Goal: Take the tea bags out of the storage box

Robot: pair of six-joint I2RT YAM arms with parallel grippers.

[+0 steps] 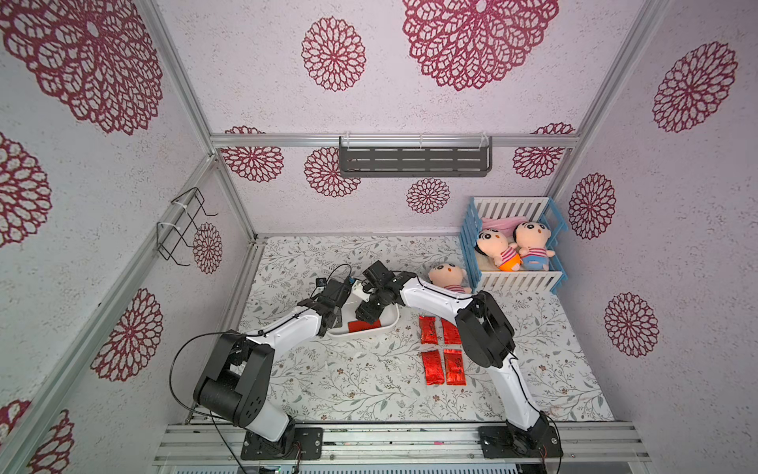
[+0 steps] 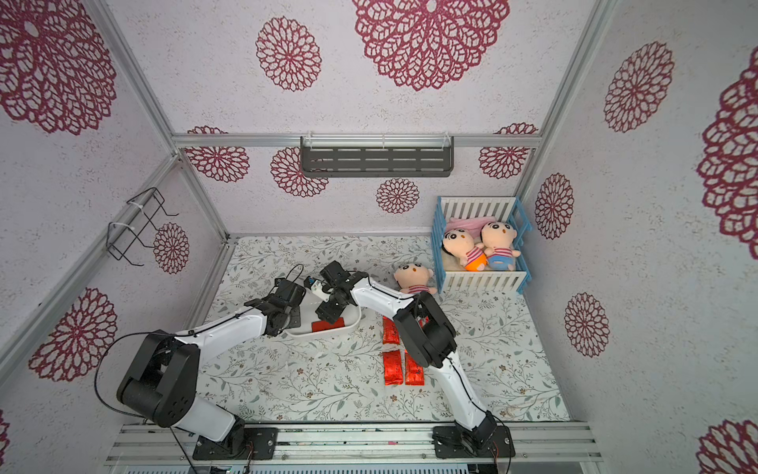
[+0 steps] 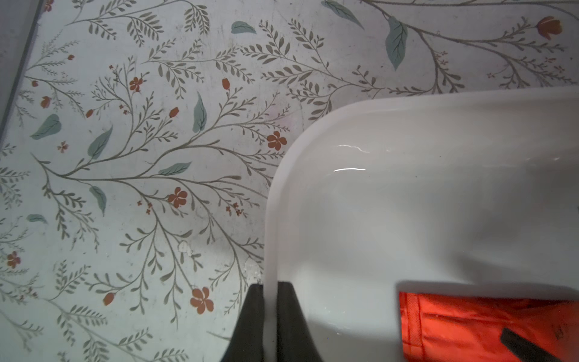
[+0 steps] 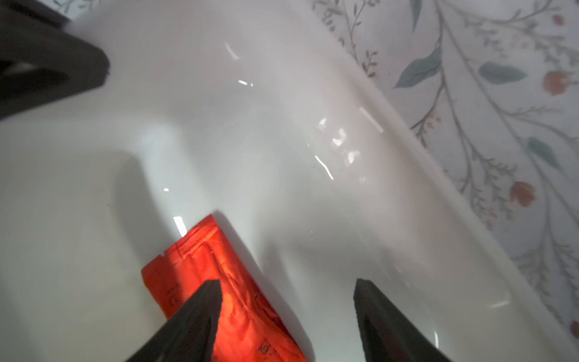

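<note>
A white storage box (image 3: 362,229) holds one red tea bag (image 4: 223,295), which lies flat on its floor. My left gripper is shut on the box's side rim, a finger on either side of the thin wall. Inside the box, my right gripper stands open above the tea bag. One of its fingers (image 4: 202,316) overlaps the bag in the right wrist view, while the other is over bare box floor. Nothing is held between them. On the table right of the box, several more red tea bags (image 1: 432,367) lie in a block, partly covered by the right arm.
A plush doll (image 1: 447,275) lies near the right forearm. Beyond it stands a blue and white toy crib (image 1: 517,282) with two dolls inside. A grey rack (image 1: 414,162) hangs on the back wall. The table's front middle is clear.
</note>
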